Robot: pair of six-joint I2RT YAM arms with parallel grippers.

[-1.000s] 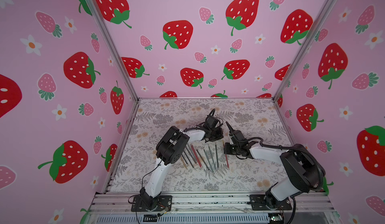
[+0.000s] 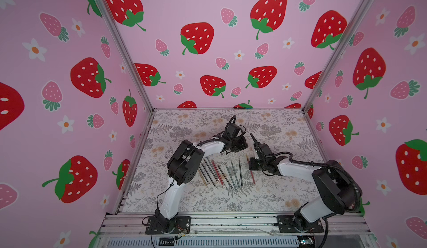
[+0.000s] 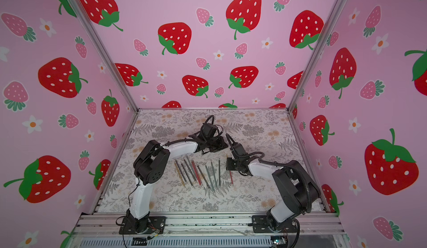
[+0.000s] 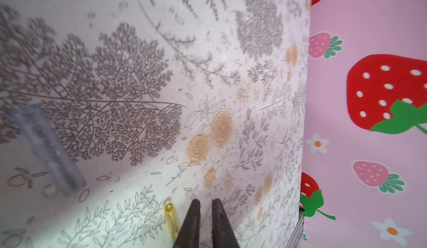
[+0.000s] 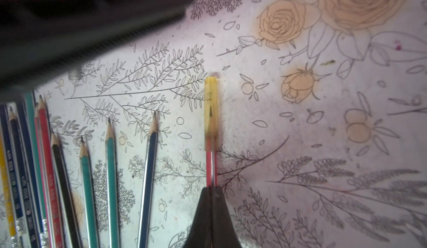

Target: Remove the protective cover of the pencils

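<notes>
In the right wrist view, a red pencil (image 5: pixel 209 163) lies with a yellow translucent cover (image 5: pixel 210 101) over its tip. My right gripper is shut at the pencil's lower visible part; whether it touches is unclear. My left gripper stands slightly open, beside a yellow tube (image 4: pixel 171 217), with nothing between its fingers. A blurred clear cover (image 4: pixel 46 145) lies apart at the left of that view. Several uncovered pencils, including a teal one (image 5: pixel 111 172) and a dark blue one (image 5: pixel 146 177), lie left of the red pencil.
The bare patterned table (image 2: pixel 289 132) is free at the back and right. The left arm reaches over the pencils' far ends, close to the right gripper. Strawberry-print walls and metal rails (image 2: pixel 226 108) enclose the table.
The left arm has shifted slightly left and its top has risen a little. The right arm is almost unmoved.
</notes>
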